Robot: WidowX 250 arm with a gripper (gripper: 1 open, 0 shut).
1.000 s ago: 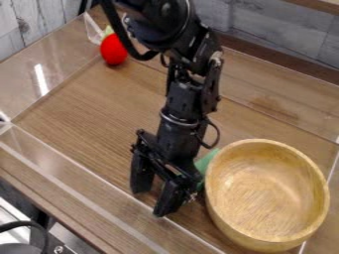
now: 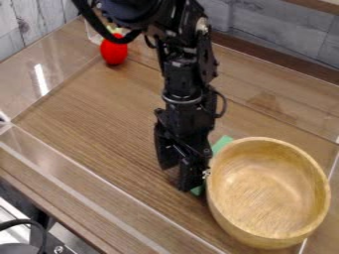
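My black gripper [image 2: 183, 159] is low over the wooden table [image 2: 93, 139], just left of a large tan wooden bowl [image 2: 272, 198]. A green object [image 2: 220, 144] lies partly behind the gripper and beside the bowl's upper left rim. The fingertips are dark and overlap the green object, so I cannot tell whether anything is between them.
A red round object [image 2: 114, 50] sits at the back left near the grey wall [image 2: 265, 35]. The left and middle of the table are clear. A black cable [image 2: 27, 226] shows at the lower left corner.
My gripper has risen slightly and drawn back from the table's front, and its fingers look closer together. The bowl looks unmoved.
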